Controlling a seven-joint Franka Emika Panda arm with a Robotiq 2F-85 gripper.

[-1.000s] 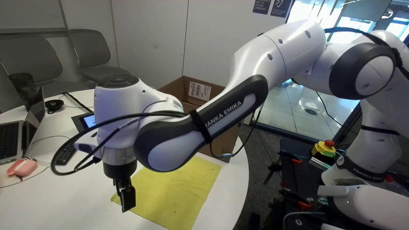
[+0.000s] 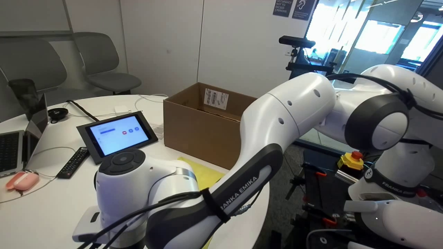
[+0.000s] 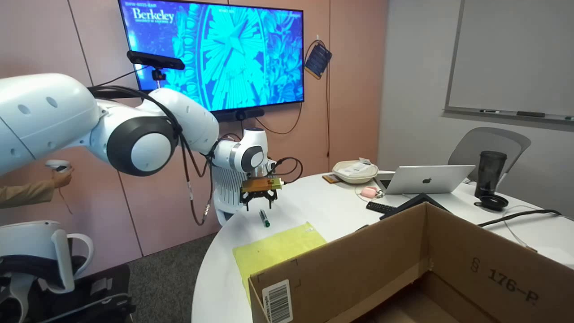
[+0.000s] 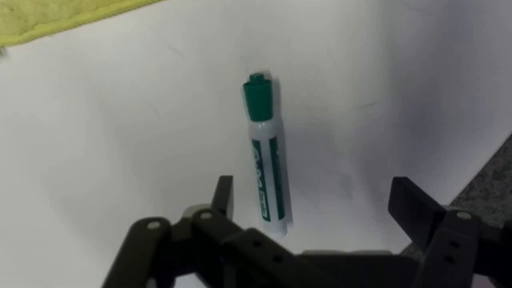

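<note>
A green-capped white marker [image 4: 266, 163] lies on the white table, its cap pointing away from my gripper in the wrist view. My gripper is open above it with nothing held; the marker's blunt end sits between the two fingers, nearer the left one. In exterior view 2 the gripper [image 3: 259, 204] hangs over the table just above the marker [image 3: 264, 218], a gap showing between them. Exterior view 1 hides both the fingers and the marker below the frame and behind the arm.
A yellow cloth [image 3: 280, 245] lies flat near the marker, with an open cardboard box [image 3: 344, 269] beyond it. A remote [image 2: 73, 162], a tablet [image 2: 118, 135], a pink case [image 2: 23, 181] and a laptop [image 3: 428, 179] occupy the table's other side. The table edge is close by.
The arm has come down and toward the near side of the table in exterior view 1.
</note>
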